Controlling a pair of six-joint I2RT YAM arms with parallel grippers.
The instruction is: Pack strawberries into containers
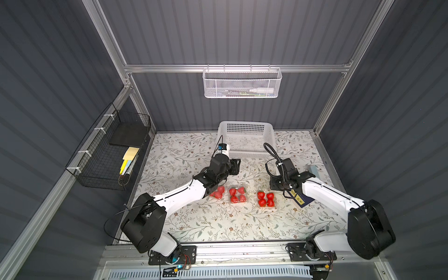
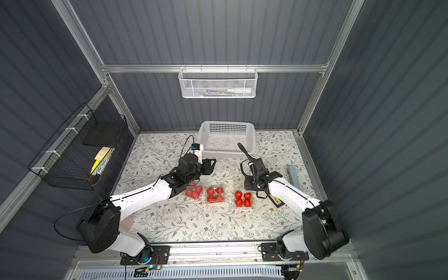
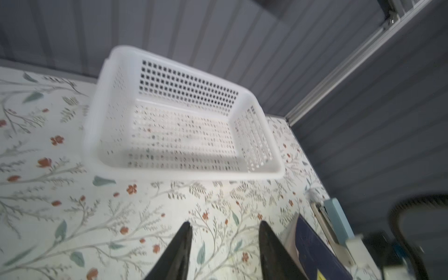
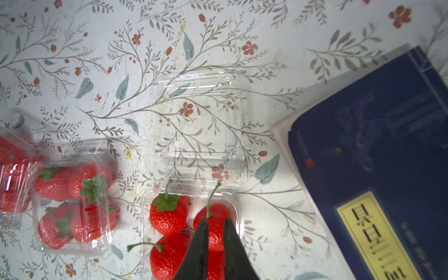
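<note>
The clear container [image 4: 147, 252] below my right gripper holds several red strawberries [image 4: 169, 214]. Its lid [image 4: 200, 126] lies folded back, empty. My right fingers [image 4: 201, 238] are slightly apart; a strawberry shows through the narrow gap, and whether they touch it is unclear. Left of it stands a filled container [image 4: 72, 205] with its clear lid over the berries. Another packed container [image 1: 217, 192] lies farther left, partly behind my left arm. My left gripper hangs over bare table, fingers apart, nothing visible between the tips.
A white perforated basket [image 3: 182, 175] sits empty at the back of the table. A dark blue book [image 4: 354, 140] with a yellow label lies right of the open container. Free table lies between the basket and the containers.
</note>
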